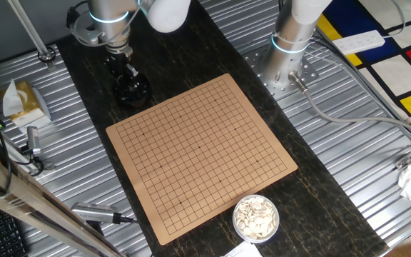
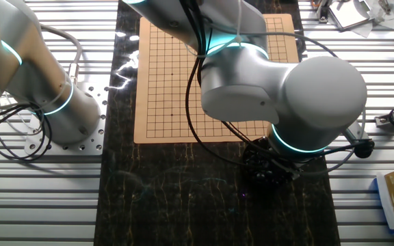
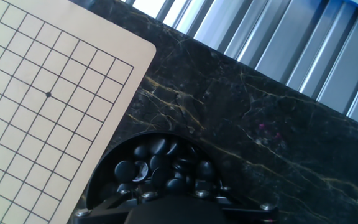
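A round black bowl (image 3: pixel 98 180) of glossy black Go stones (image 3: pixel 160 165) fills the lower middle of the wrist view. My dark gripper (image 1: pixel 128 77) is over this bowl, just off a corner of the board in exterior view 1. Only part of the gripper's black body shows along the wrist view's bottom edge, and its fingertips are hidden. Whether the fingers are open or shut, or hold a stone, cannot be made out. The tan Go board (image 1: pixel 198 146) is flat on the dark marbled table, its grid bare of stones.
Beyond the board's opposite side is a clear bowl of white stones (image 1: pixel 256 218). My own arm's metal column (image 1: pixel 285 61) rises beside the table. A tissue box (image 1: pixel 26 107) rests on the slatted metal surface. Dark tabletop (image 2: pixel 176 198) lies free beside the black bowl.
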